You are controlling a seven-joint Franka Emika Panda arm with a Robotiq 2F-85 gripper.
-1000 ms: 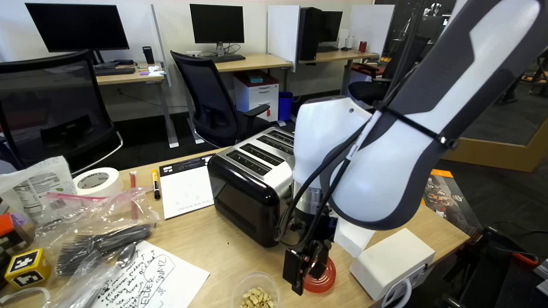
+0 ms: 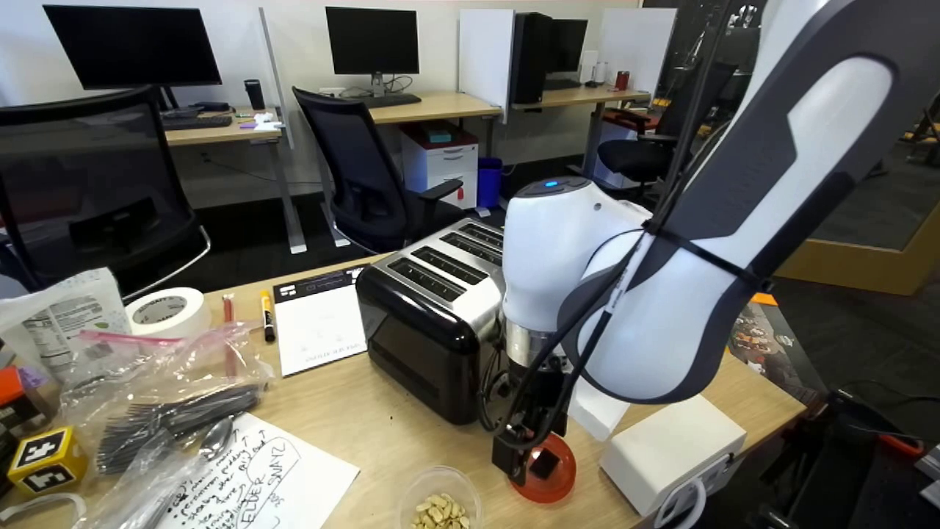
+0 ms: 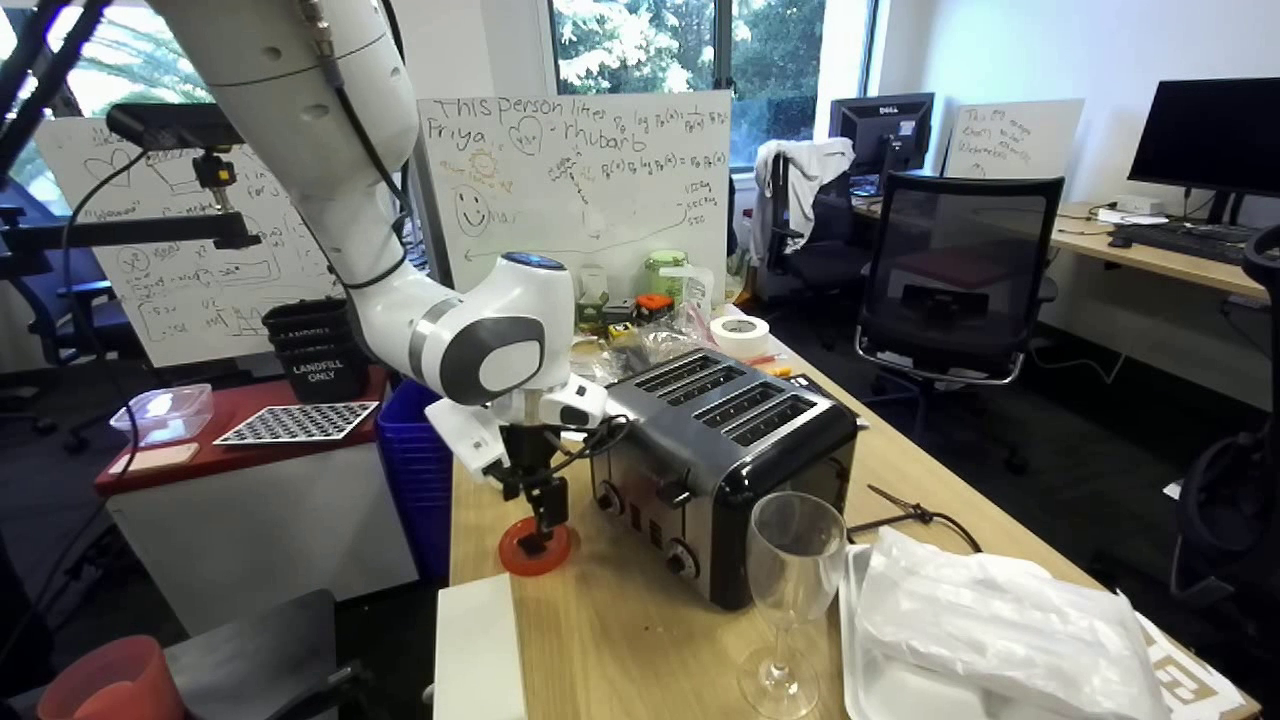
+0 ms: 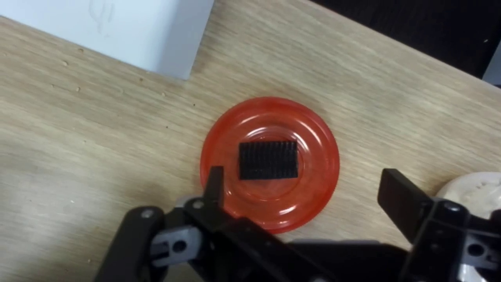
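Note:
A shallow red dish lies on the wooden table, with a small black ridged block in its middle. My gripper is open, its two dark fingers well apart and nothing held between them. In the wrist view the left finger overlaps the dish's lower left edge, while the right finger is beyond its right side. Exterior view 1 has the gripper close by the dish. From the other side, the gripper appears just over the dish; its exact height is hard to tell.
A black and steel toaster stands close beside the arm. Near the dish are a white box and a clear cup of pale pieces. A wine glass stands in front of the toaster in exterior view 2. Bags and black plastic forks clutter one end.
The arm has shifted and its wrist has tilted, with the blue-lit top now showing. The gripper has moved slightly, uncovering more of the dish and the black block on it.

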